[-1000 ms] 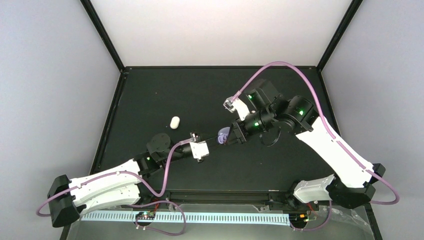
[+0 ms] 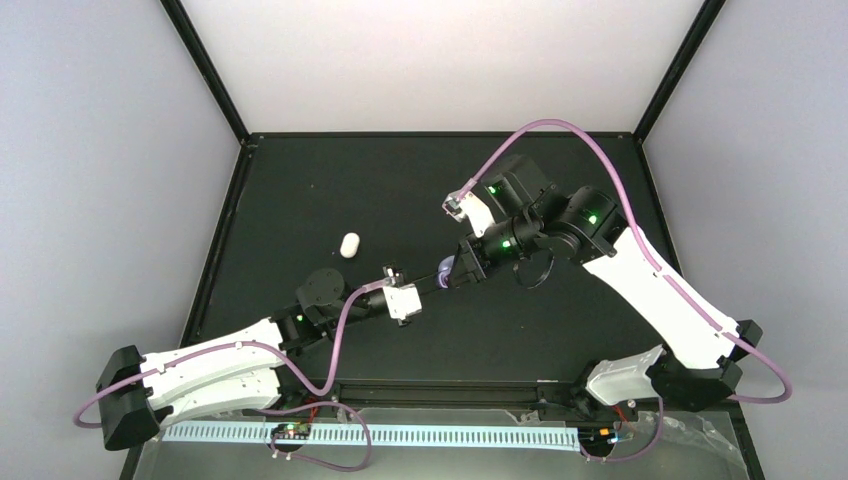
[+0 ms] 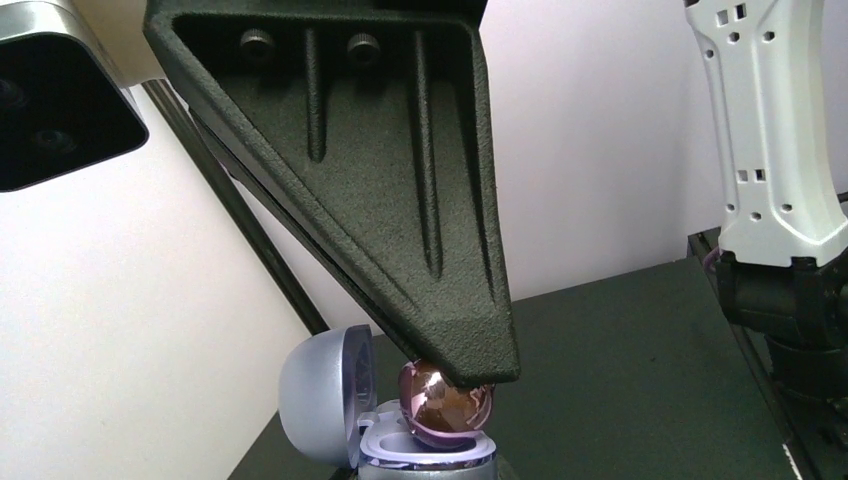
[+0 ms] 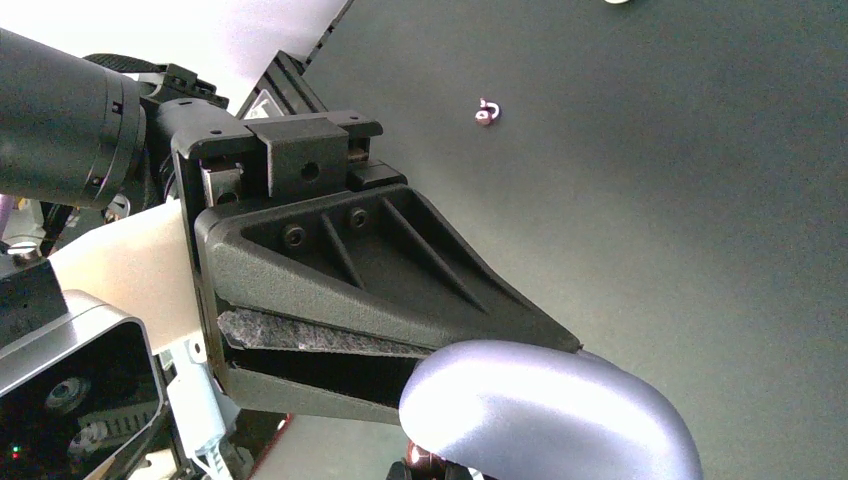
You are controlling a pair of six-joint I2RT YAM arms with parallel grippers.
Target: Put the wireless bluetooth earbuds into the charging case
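Note:
The lilac case (image 3: 420,472) is open in the left wrist view, its lid (image 3: 318,395) raised; the lid fills the lower middle of the right wrist view. A glossy pinkish earbud (image 3: 440,398) sits at its top opening; how deep is unclear. My left gripper (image 2: 436,284) is shut on the case, its fingertips mostly hidden. My right gripper (image 2: 452,270) is shut just over the earbud, its fingertip touching or nearly touching it; nothing clearly shows between its fingers.
A small white oval object (image 2: 349,245) lies on the dark mat left of centre. A small purple item (image 4: 487,112) lies on the mat in the right wrist view. Both arms meet near the middle; the back of the mat is clear.
My right gripper and arm have shifted slightly toward the left of the top view. The left arm is nearly still.

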